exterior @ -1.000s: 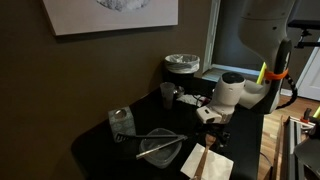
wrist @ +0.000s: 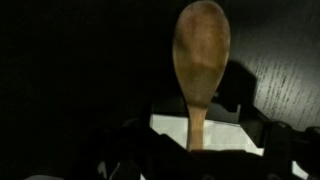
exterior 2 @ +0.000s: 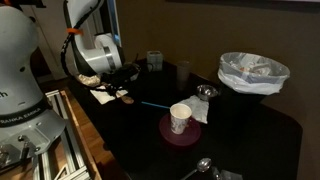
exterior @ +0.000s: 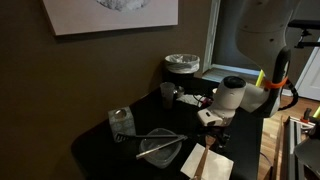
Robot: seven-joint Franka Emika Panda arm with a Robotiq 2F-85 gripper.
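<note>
A wooden spoon lies with its bowl on the dark table and its handle running back across white paper. In the wrist view my gripper is at the bottom, its dark fingers apart on either side of the handle. Whether they touch the wood is too dark to see. From the first exterior side, the gripper is low over the table at the far end of the paper. The second exterior view shows the gripper partly blurred into the dark background, with the spoon bowl close by.
A clear container with utensils across it stands beside the paper; a tissue box is farther left. Elsewhere are a cup on a dark red plate, a lined bin and a glass.
The upper arm has swung and now looks larger in the first exterior view, and the gripper sits slightly lower. The spoon, paper and container have not visibly moved.
</note>
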